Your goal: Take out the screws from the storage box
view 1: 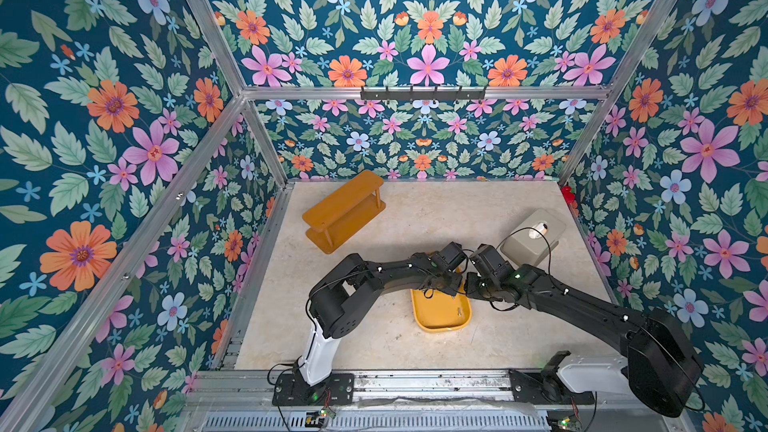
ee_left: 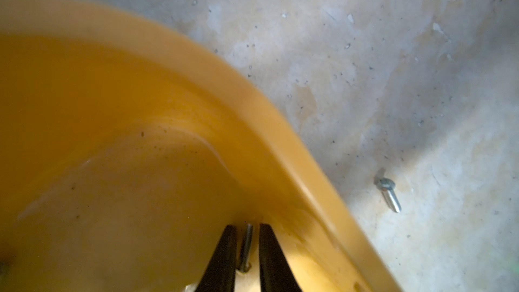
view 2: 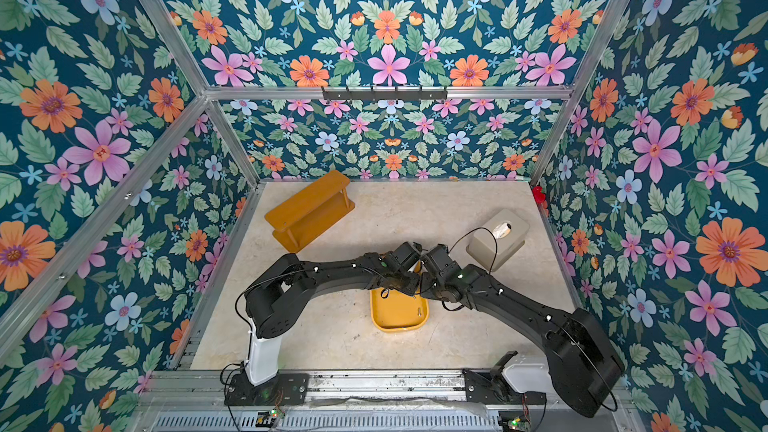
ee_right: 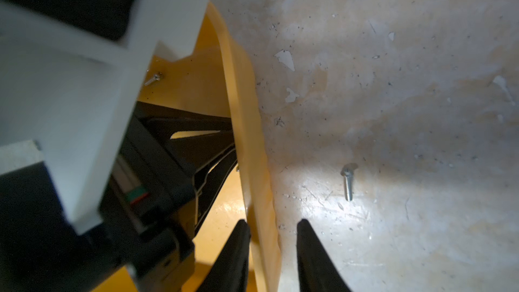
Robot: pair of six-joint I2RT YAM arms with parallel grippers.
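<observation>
The yellow storage box [view 1: 441,326] stands on the table below both arms. Inside it, my left gripper is partly open, its fingertips on either side of a small dark screw [ee_left: 245,248]; a narrow gap shows beside the screw, and contact is hard to judge. My right gripper stands open at the box's side wall [ee_right: 241,113], one finger over the wall and the other outside it. Another screw [ee_right: 153,79] lies inside the box. Outside, a silver screw rests on the table; the left wrist view also shows this screw [ee_left: 389,194].
A brown wooden shelf [view 1: 345,216] stands at the back left. At the back right is a grey-beige container [view 1: 521,246] with a white item in it. Both grippers are close together over the box. The front left of the table is clear.
</observation>
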